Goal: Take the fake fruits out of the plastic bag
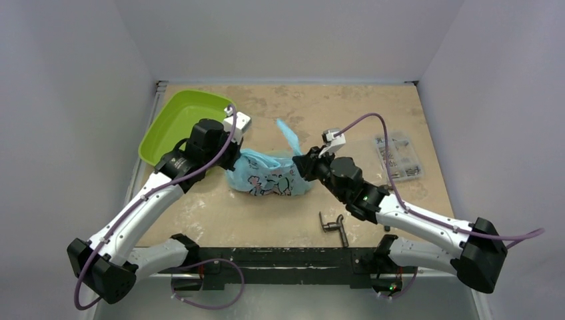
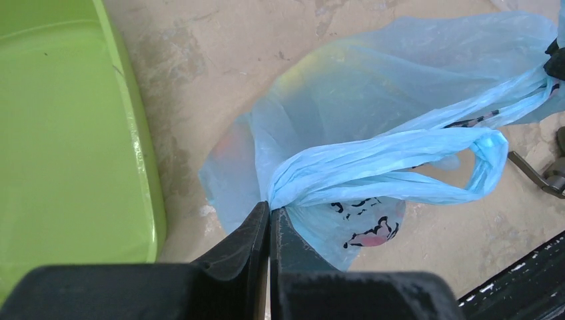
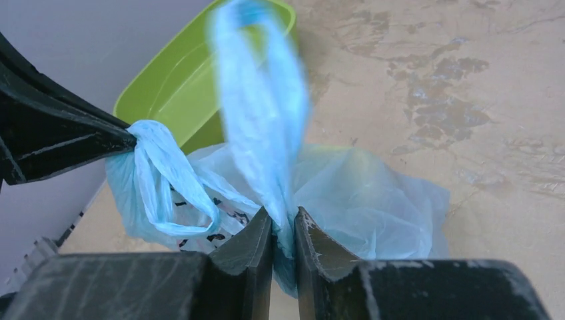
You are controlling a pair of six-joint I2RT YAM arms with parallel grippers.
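A light blue plastic bag (image 1: 275, 181) with printed cartoon figures lies mid-table, its top stretched between my two grippers. My left gripper is shut on the gathered plastic at one side, and a handle loop sticks out from its tips. On the other side my right gripper pinches the bag too, with a blue strip rising from between its fingers. Fruits show only as blurred colour through the plastic: a yellow patch (image 2: 301, 72) and a faint reddish one (image 2: 233, 143). Their shapes are hidden.
A green tray (image 1: 150, 143) stands at the back left, close to the left arm. On the right are a clear compartment box (image 1: 403, 157) and, at the front, a dark metal tool (image 1: 333, 227). Bare table lies behind the bag and in front of it.
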